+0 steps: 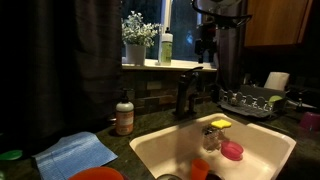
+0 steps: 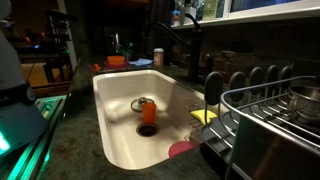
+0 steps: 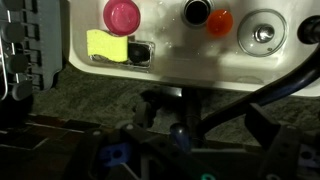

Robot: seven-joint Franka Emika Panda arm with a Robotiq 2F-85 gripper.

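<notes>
High above the sink's back edge, my gripper [image 1: 205, 48] hangs near the window, with nothing seen between its fingers. Looking down from the wrist, the open gripper has its dark fingers spread on both sides of the black faucet [image 3: 260, 95]. In the white sink [image 2: 115, 135] stands an orange cup [image 2: 149, 115]; a pink bowl [image 3: 121, 17] lies toward the dish-rack end. A yellow sponge [image 3: 107, 46] sits at the sink's back edge, partly over a metal holder [image 3: 141, 53]. A round glass pot lid with a metal knob [image 3: 262, 34] rests in the basin beside the cup.
A dish rack [image 2: 270, 95] flanks the sink, holding a metal pot [image 2: 305, 101]. On the counter stand a soap bottle [image 1: 124, 115], a blue cloth [image 1: 75, 155] and a red bowl [image 1: 97, 174]. The sill bears a plant [image 1: 139, 40] and a green-white bottle [image 1: 166, 47].
</notes>
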